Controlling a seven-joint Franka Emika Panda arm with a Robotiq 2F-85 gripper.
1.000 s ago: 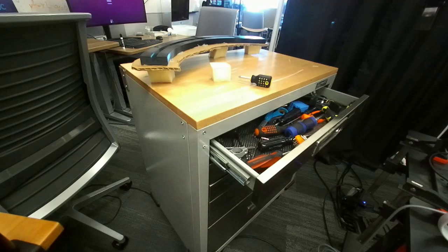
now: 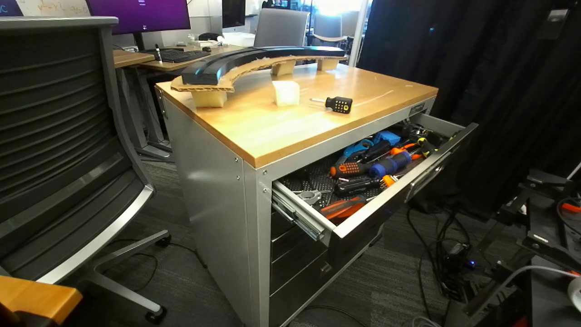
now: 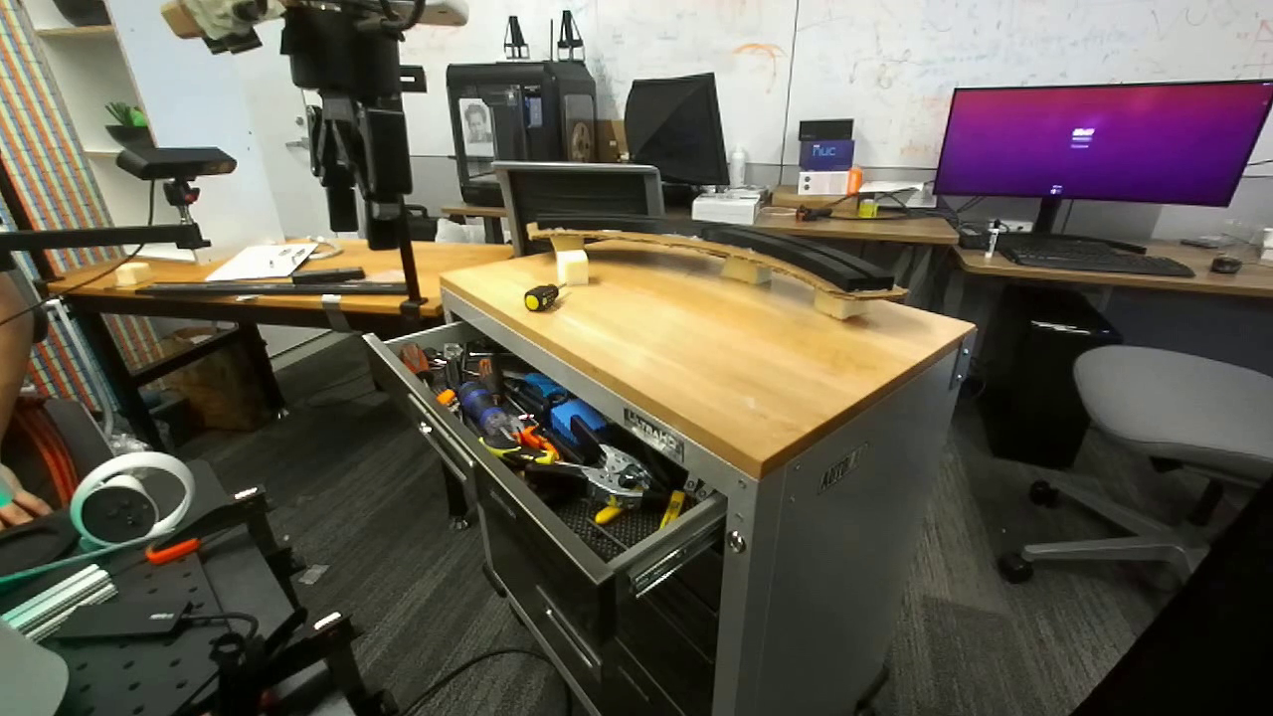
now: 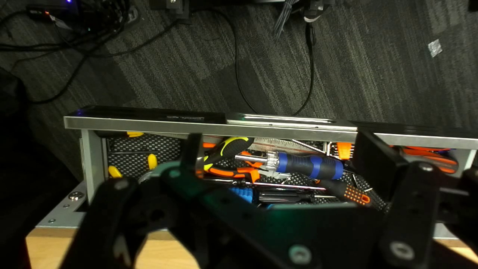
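My gripper (image 3: pixel 364 231) hangs in the air, pointing down, well above the tool drawer, and is out of exterior view 1. In the wrist view its dark fingers (image 4: pixel 376 159) stand wide apart, open, nothing held. Between them, far below, a blue-and-black screwdriver (image 4: pixel 309 166) shows in the pulled-out drawer (image 4: pixel 179 125). Orange-handled pliers (image 4: pixel 228 172) and an orange-and-black handle (image 4: pixel 354 192) lie close by. A short black-and-yellow screwdriver (image 2: pixel 340 104) rests on the wooden cabinet top (image 2: pixel 261 131). The gripper's body hides part of the drawer.
A pale foam block (image 2: pixel 286 93) stands near the short screwdriver. Behind it, a curved black piece (image 2: pixel 261 53) on cardboard is raised on further blocks. The cabinet top's front left area is bare. A chair (image 2: pixel 60 141) stands left of the cabinet.
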